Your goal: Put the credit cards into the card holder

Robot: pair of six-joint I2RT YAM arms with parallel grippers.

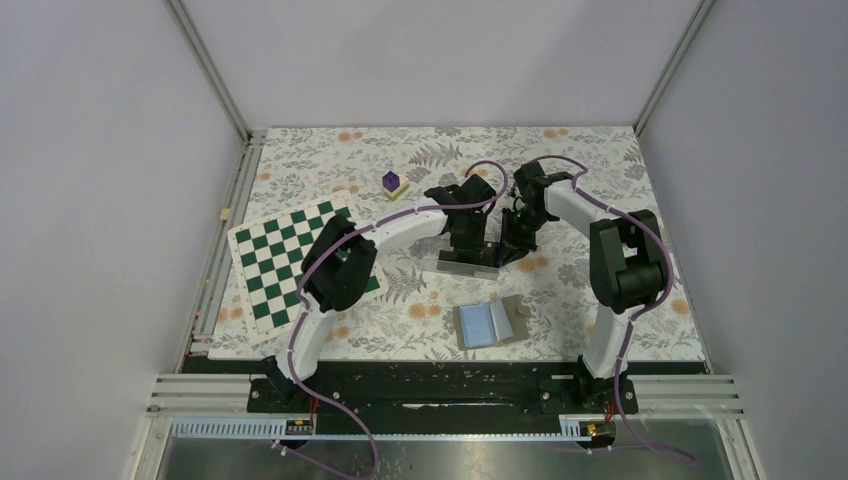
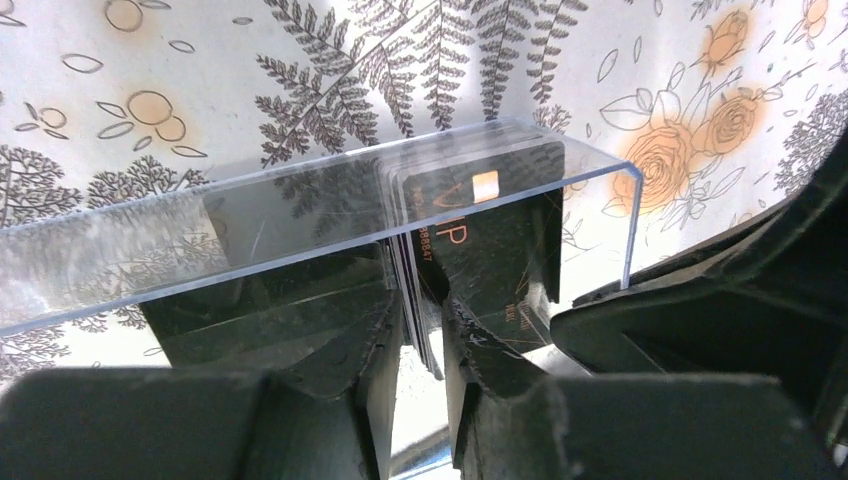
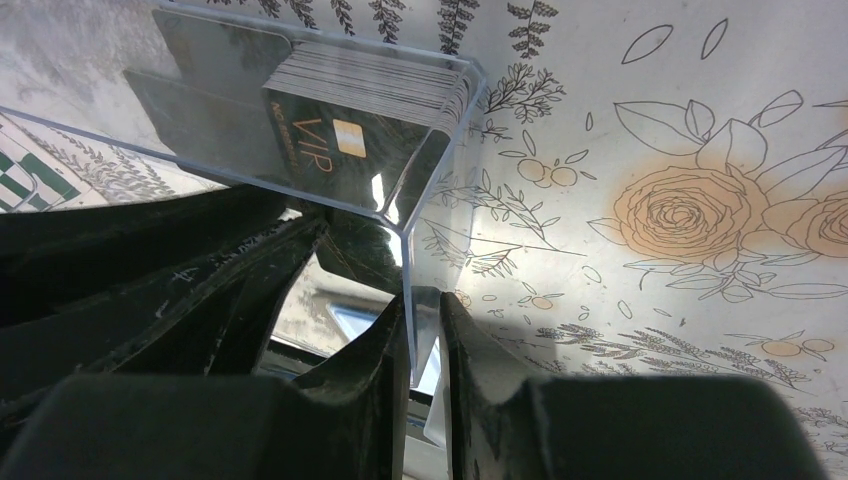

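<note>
The clear plastic card holder [image 1: 468, 268] has black cards in it. In the right wrist view, a stack of black cards [image 3: 320, 148] with a gold chip mark stands inside its right end. My left gripper is part open over the holder, its fingertips on either side of several card edges [image 2: 408, 280], with gaps showing; whether it touches them I cannot tell. To its left, dark cards [image 2: 280, 300] show through the plastic. My right gripper is shut on the holder's right end wall [image 3: 408, 270].
A grey folder with a blue pad [image 1: 477, 326] and a pale flap lies in front of the holder. A green chequered board [image 1: 272, 320] is at the left; a small purple-topped block [image 1: 393, 184] sits behind. Patterned cloth to the right is mostly free.
</note>
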